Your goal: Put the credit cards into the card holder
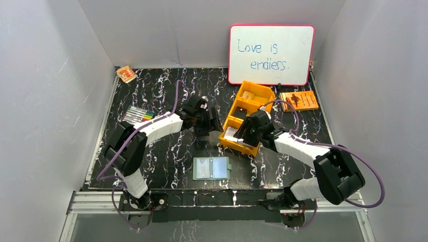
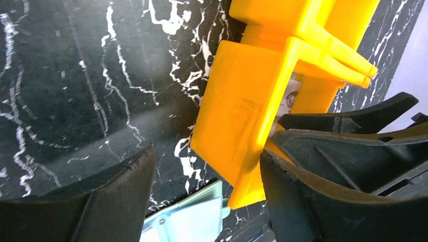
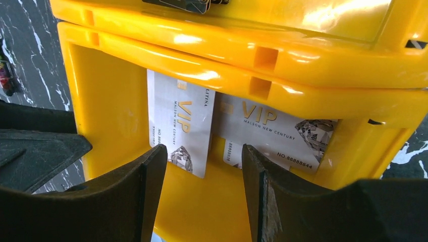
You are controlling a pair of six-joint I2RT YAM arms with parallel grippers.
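Observation:
Three white VIP credit cards lie in the front yellow bin (image 3: pixel 202 212): one card (image 3: pixel 194 121) at the left, two others overlapping at the right. Over this bin hangs my right gripper, its fingers apart with nothing between them. My left gripper is at the bin's left side, fingers apart and empty; its right finger overlaps the bin wall in the left wrist view, and whether they touch I cannot tell. The pale green card holder (image 1: pixel 211 168) lies spread out on the table in front of both arms.
Two more yellow bins (image 1: pixel 258 91) continue behind the front one. A whiteboard (image 1: pixel 271 54) and an orange book (image 1: pixel 299 100) stand at the back right. Several markers (image 1: pixel 138 116) lie at the left. Around the holder the table is clear.

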